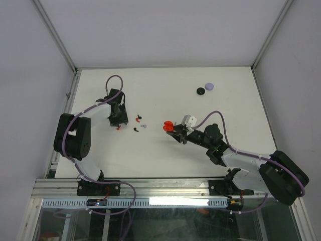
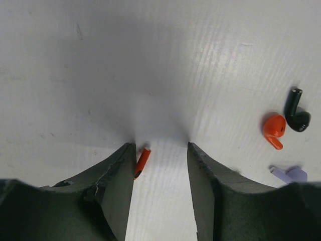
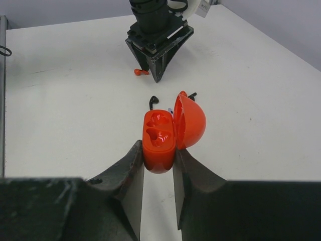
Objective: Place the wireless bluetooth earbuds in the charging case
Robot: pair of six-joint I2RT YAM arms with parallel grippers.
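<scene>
In the right wrist view my right gripper is shut on the red charging case point(image 3: 159, 139). Its lid point(image 3: 191, 123) stands open, and both hollows that show look empty. Over on the left of the table, my left gripper points down, part open. Between its fingers, nearer the left one, shows the stem of a red earbud point(image 2: 143, 160); the rest of that earbud is hidden, and a gap remains to the right finger. A second red earbud point(image 2: 274, 131) lies off to the right, touching or almost touching a black earbud point(image 2: 296, 113).
A purple earbud point(image 2: 289, 173) and another black earbud point(image 1: 136, 129) lie right of the left gripper. At the back right sit a round black case point(image 1: 200, 91) and a purple case point(image 1: 209, 86). The table's front is clear.
</scene>
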